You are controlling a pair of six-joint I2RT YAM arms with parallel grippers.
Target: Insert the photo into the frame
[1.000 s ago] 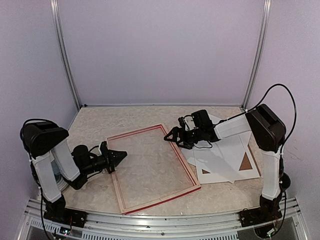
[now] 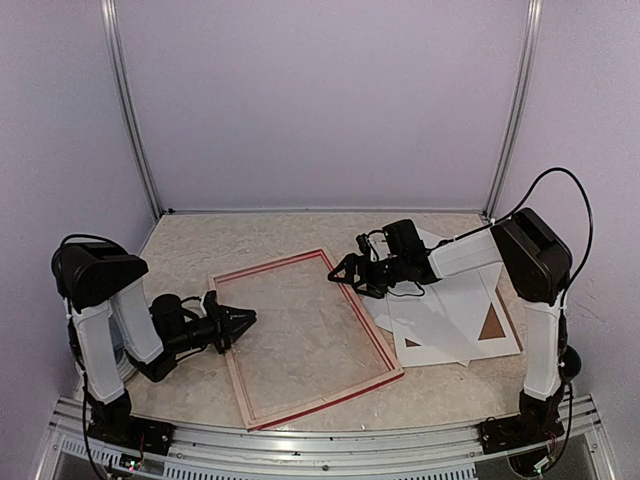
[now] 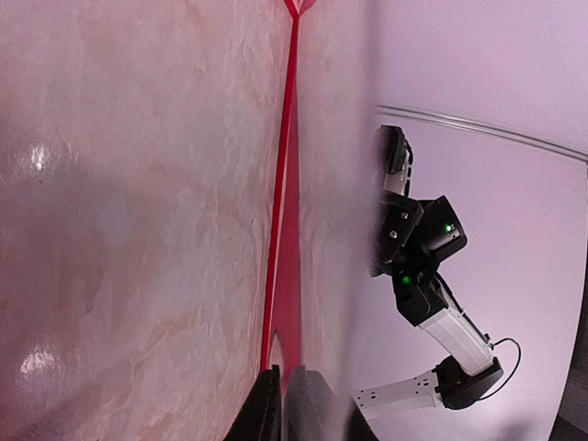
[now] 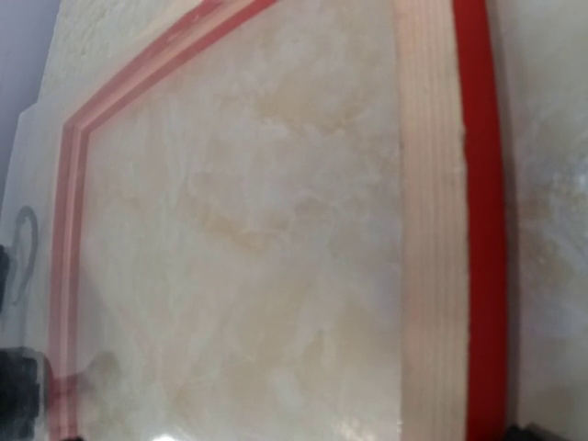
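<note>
A wooden frame with red edges (image 2: 388, 378) lies on the table, a clear sheet across it; in the right wrist view its wooden bar (image 4: 432, 220) and red edge show. My left gripper (image 2: 240, 322) is low at the frame's left side; in the left wrist view its dark fingertips (image 3: 271, 404) sit by a red edge, blurred, and whether they grip anything cannot be told. My right gripper (image 2: 345, 270) is over the frame's upper right side; whether it is open or shut is unclear. White sheets (image 2: 450, 320) lie right of the frame, partly under the right arm.
Pale panels (image 2: 320, 100) enclose the back and sides. The table is clear behind the frame (image 2: 230, 235). A metal rail (image 2: 330, 440) runs along the front edge.
My left gripper has moved slightly right since a second ago, and the frame has shifted very slightly with it. The right arm has not moved.
</note>
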